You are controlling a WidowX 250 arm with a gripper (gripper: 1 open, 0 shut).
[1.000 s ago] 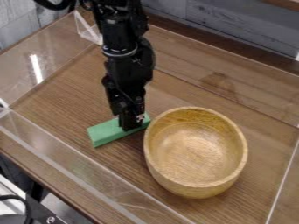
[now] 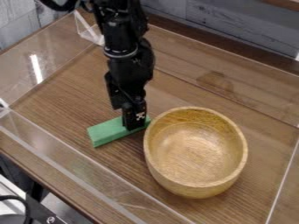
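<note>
A green block (image 2: pixel 114 132) lies on the wooden table, just left of a pale yellow oval bowl (image 2: pixel 195 150). My black gripper (image 2: pixel 131 115) is lowered from above, its fingertips at the green block's upper right part, close beside the bowl's rim. The gripper is open; whether its fingers touch the block is hard to tell.
The bare wooden table (image 2: pixel 65 105) has free room to the left and at the back right. A pale wall runs along the back, and cables lie at the lower left edge.
The block and bowl look about the same.
</note>
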